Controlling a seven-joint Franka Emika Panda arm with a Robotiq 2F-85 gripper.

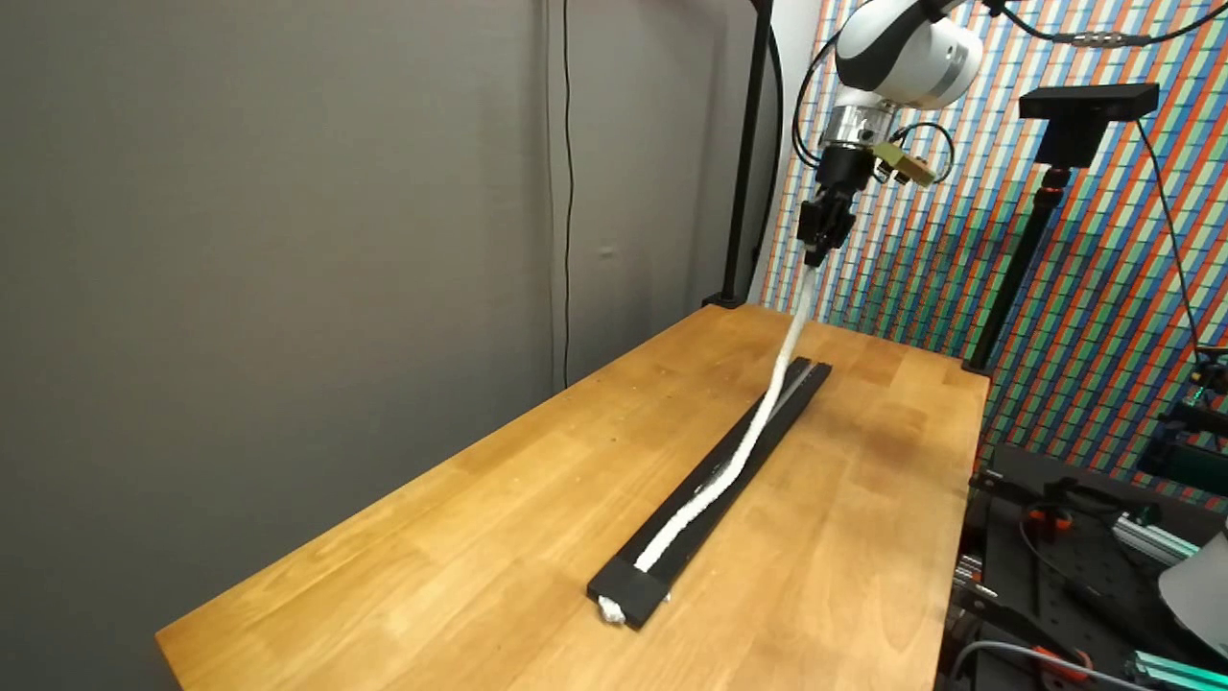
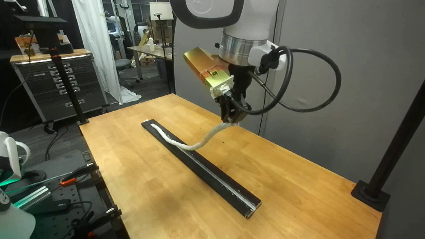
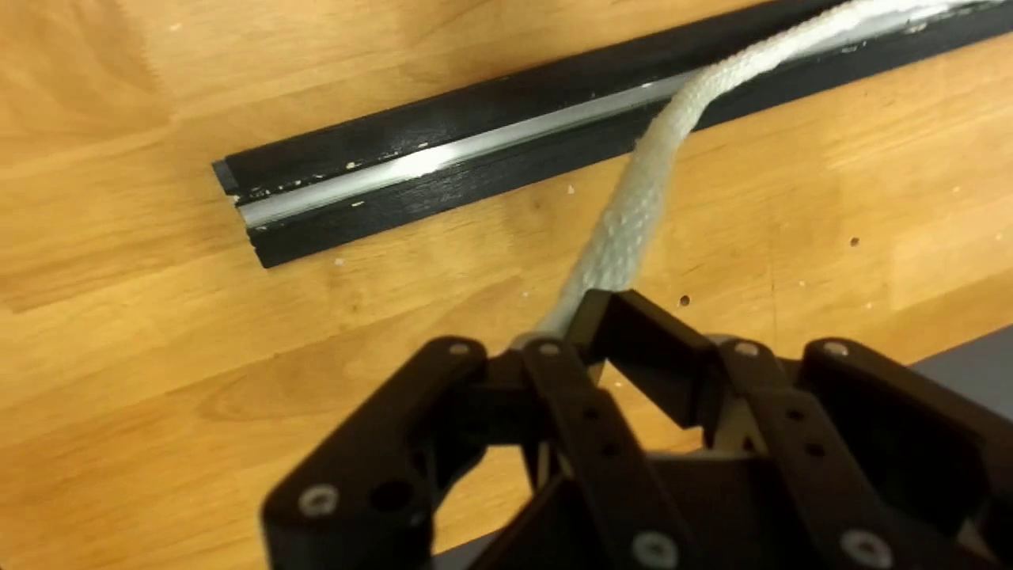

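A white rope runs from one end of a black grooved bar up to my gripper. The rope's far end passes under a black cap on that bar, and a short tuft sticks out beyond it. My gripper is shut on the rope, raised above the table to the side of the bar. In the wrist view the rope leaves the fingers and crosses onto the bar's pale groove; the groove's near stretch is bare. The held tip is mostly hidden by the fingers.
The wooden table is clear around the bar. Black posts stand at its edges, one at the right and one at the left. A grey wall borders one long side.
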